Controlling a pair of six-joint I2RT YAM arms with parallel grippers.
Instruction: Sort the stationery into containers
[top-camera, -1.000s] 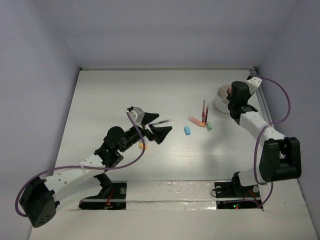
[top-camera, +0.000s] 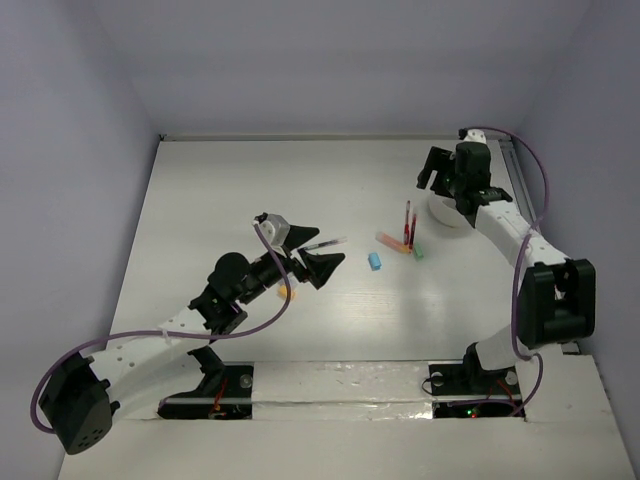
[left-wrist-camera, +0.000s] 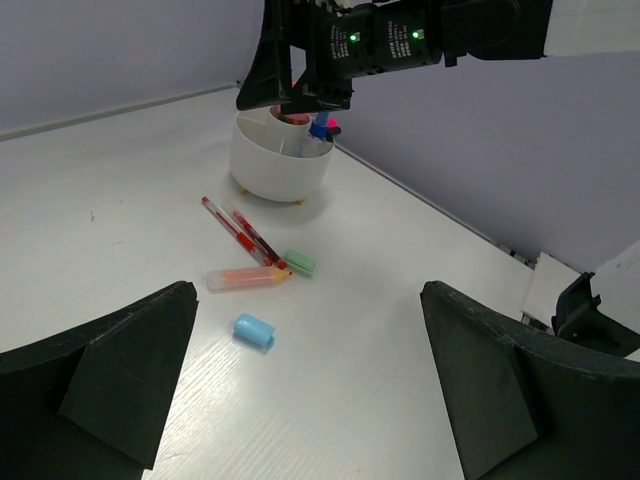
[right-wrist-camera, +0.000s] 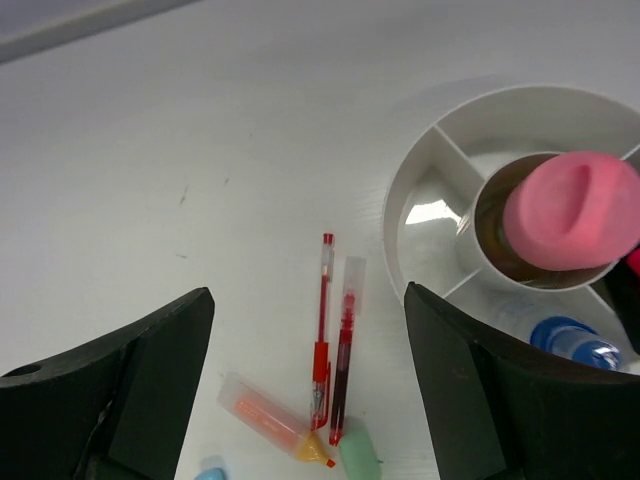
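The white round organizer (left-wrist-camera: 268, 168) stands at the right back, holding a pink item (right-wrist-camera: 568, 205) in its centre cup and a blue-capped item (right-wrist-camera: 571, 341). Left of it lie two red pens (right-wrist-camera: 342, 370), an orange highlighter-like pencil (right-wrist-camera: 266, 415), a green piece (right-wrist-camera: 358, 454) and a blue piece (left-wrist-camera: 253, 329). My right gripper (top-camera: 434, 168) hangs open above the organizer's left side, nothing between its fingers. My left gripper (top-camera: 318, 249) stands open at centre-left; a dark pen and a yellow item show near it in the top view.
The left and front of the white table (top-camera: 200, 180) are mostly clear. Walls border the table at the back and sides; the organizer is close to the right edge.
My right gripper has moved left and up from over the organizer to its left side, turning as it went. The left arm and the loose items have not moved.
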